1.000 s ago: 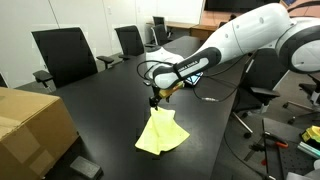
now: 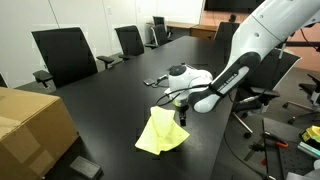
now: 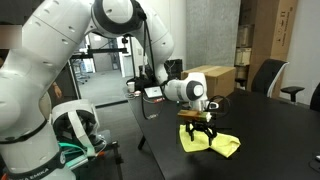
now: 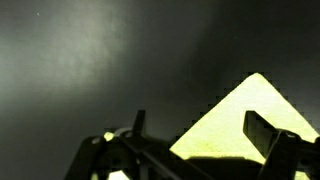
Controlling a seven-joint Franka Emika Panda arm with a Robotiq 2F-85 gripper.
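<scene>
A yellow cloth (image 2: 160, 132) lies spread on the dark table, slightly rumpled at its far end. In the second exterior view the cloth (image 3: 222, 145) shows partly behind my gripper (image 3: 201, 133). My gripper (image 2: 182, 115) is low at the cloth's edge in the first exterior view. The wrist view has the gripper open, its two dark fingers wide apart; cloth (image 4: 245, 115) and bare table show between and beyond them. Whether the fingertips touch the cloth I cannot tell.
A cardboard box (image 2: 35, 130) stands at the table's left end, with a small dark object (image 2: 86, 167) near it. Office chairs (image 2: 74, 65) line the far side. Much of the dark tabletop (image 2: 100, 110) is clear.
My gripper has come across from the cloth's far end toward the near right edge and lower down. The cloth looks about the same.
</scene>
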